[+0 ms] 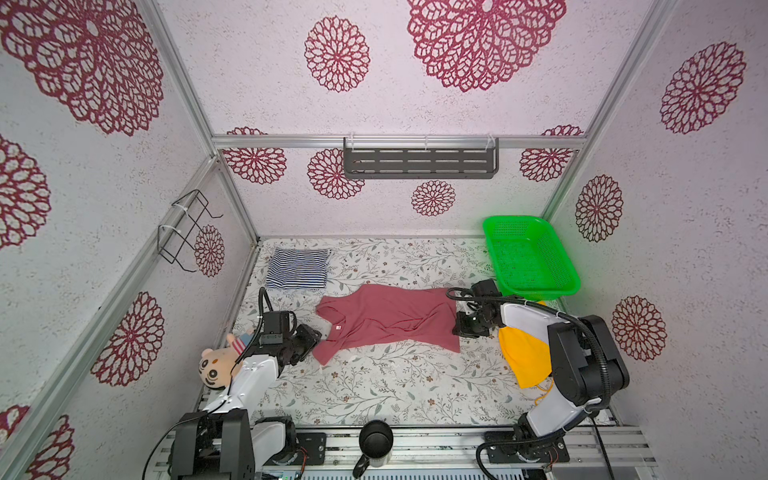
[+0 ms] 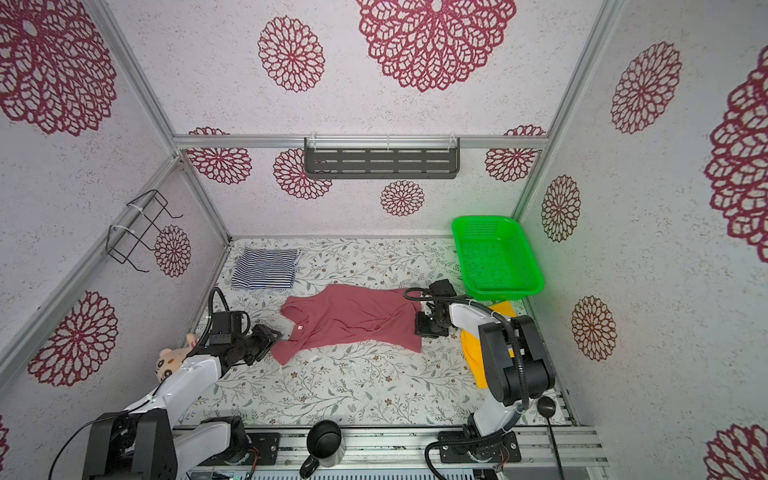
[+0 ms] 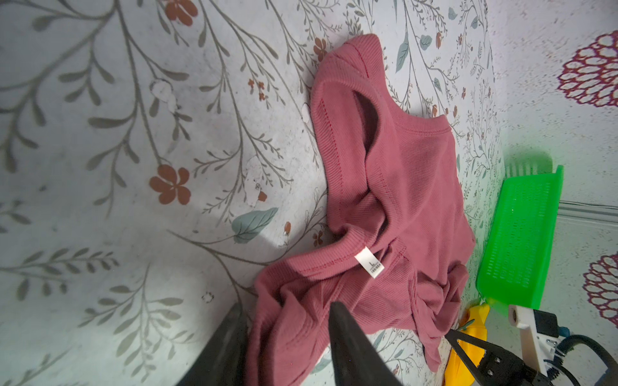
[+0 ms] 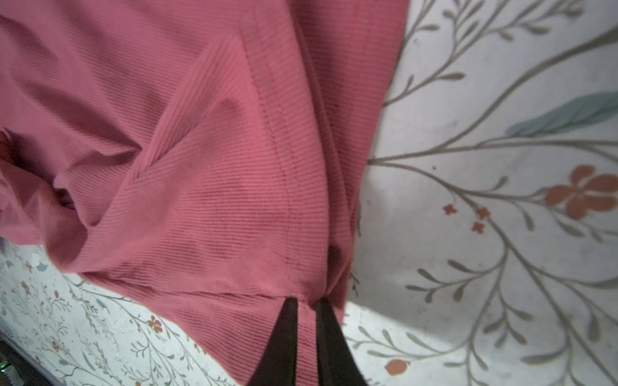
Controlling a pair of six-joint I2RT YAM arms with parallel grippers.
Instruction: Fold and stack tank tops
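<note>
A wrinkled pink tank top [image 1: 392, 312] lies spread crosswise on the floral mat, a white label showing at its left part. My left gripper is over that left end, fingers apart with fabric below them, blurred. My right gripper is at the right edge, its fingertips close together on a folded-over hem [image 4: 283, 167]; whether fabric is between them is unclear. A folded striped top [image 1: 296, 269] lies at the back left.
A green basket [image 1: 529, 252] stands at the back right, with yellow cloth [image 1: 524, 356] in front of it, partly under my right arm. A plush toy [image 1: 216, 368] is at the left. The mat before the pink top is clear.
</note>
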